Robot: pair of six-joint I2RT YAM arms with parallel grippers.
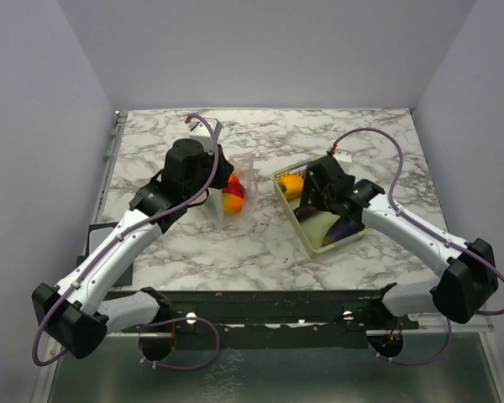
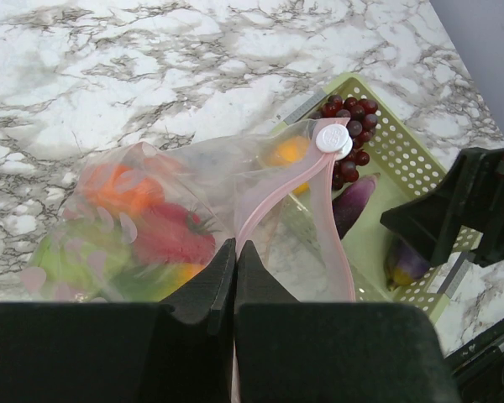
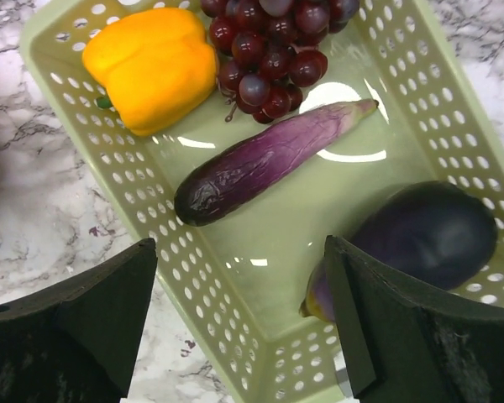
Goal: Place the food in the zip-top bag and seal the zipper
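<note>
The translucent zip bag (image 2: 185,210) holds colourful food, among it a red item (image 2: 172,235) and an orange one (image 2: 118,189). My left gripper is shut at the bag's pink-edged mouth, with the film between or against its fingertips. My right gripper stands part open over the green basket (image 3: 244,361), empty between its fingers. In the basket lie a yellow pepper (image 3: 151,71), grapes (image 3: 265,67), a long purple eggplant (image 3: 260,159) and a large dark eggplant (image 3: 424,235).
The marble table (image 1: 256,134) is clear behind the bag and in front of it. A dark flat object (image 1: 109,243) lies at the left edge. Grey walls bound the sides and back.
</note>
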